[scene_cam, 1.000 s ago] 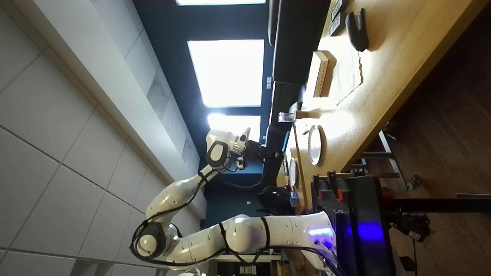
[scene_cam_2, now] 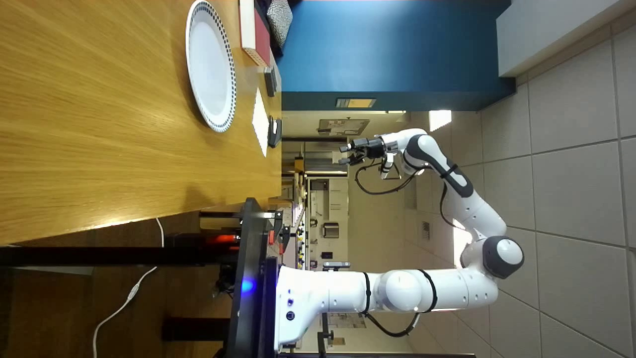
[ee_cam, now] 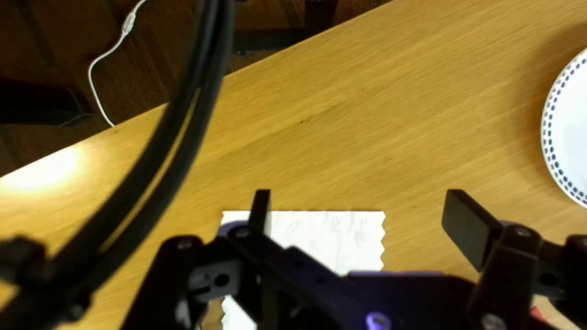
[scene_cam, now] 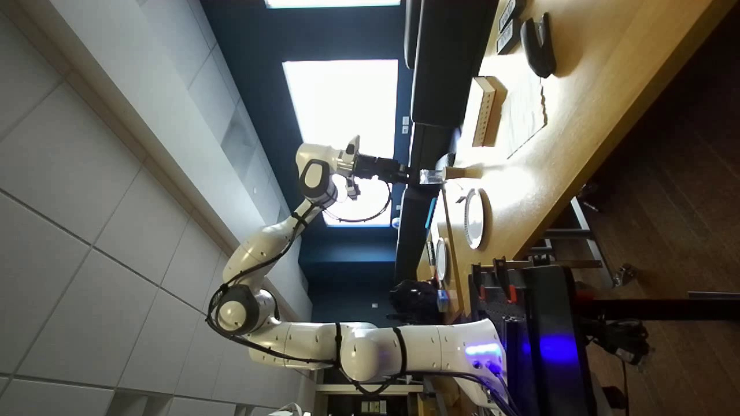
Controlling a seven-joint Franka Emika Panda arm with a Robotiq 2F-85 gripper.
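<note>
My gripper is open, its two black fingers set wide apart with only air between them. In the wrist view, a white patterned paper (ee_cam: pixel 335 233) with a zigzag edge lies on the table below, partly covered by the gripper. A white plate (ee_cam: pixel 569 129) with a dotted rim is cut off at the right. The second exterior view shows the gripper (scene_cam_2: pixel 347 153) raised well above the table and the whole plate (scene_cam_2: pixel 209 65). Both exterior views are turned on their side.
On the table, a black stapler (scene_cam: pixel 539 45) is beside the paper (scene_cam: pixel 525 104), with a pale box-like object (scene_cam: pixel 480 111) close by. A clear cup (scene_cam: pixel 431 177) stands farther back. Bare wood (ee_cam: pixel 352 126) covers much of the wrist view, ending at the table edge.
In the first exterior view, the arm has extended farther from its base. My gripper has moved upward in that sideways picture, and the tabletop objects look unmoved.
</note>
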